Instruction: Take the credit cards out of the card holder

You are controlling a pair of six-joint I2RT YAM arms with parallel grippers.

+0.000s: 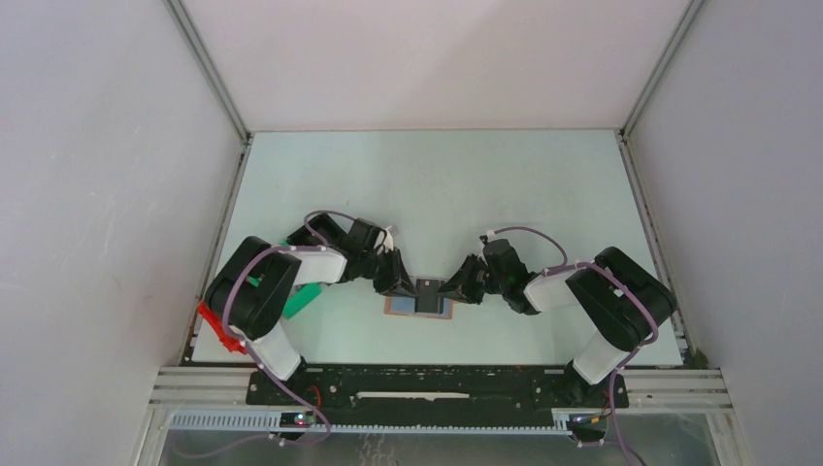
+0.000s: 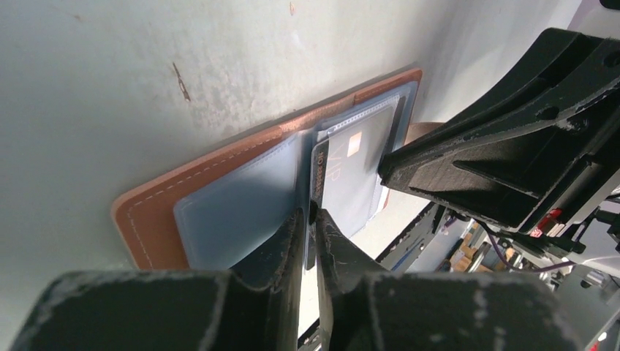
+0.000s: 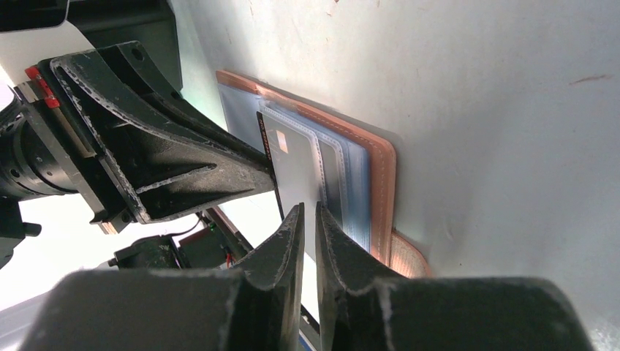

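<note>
The open card holder (image 1: 400, 309) has a brown cover (image 2: 164, 194) and clear bluish sleeves (image 3: 358, 186); it lies on the table between both arms. A grey credit card (image 2: 358, 157) with a gold chip and dark edge strip sits in a sleeve. At the dark edge of this card, my left gripper is closed to a thin gap with the edge between its fingers. From the other side, my right gripper has its fingertips close together at the stitched sleeve edges of the holder. Exact depth of either hold is hidden.
A dark item (image 1: 315, 230) and a green one (image 1: 302, 300) lie beneath or beside the left arm, with a red object (image 1: 222, 328) at the table's left edge. The back and middle of the table (image 1: 437, 184) are clear.
</note>
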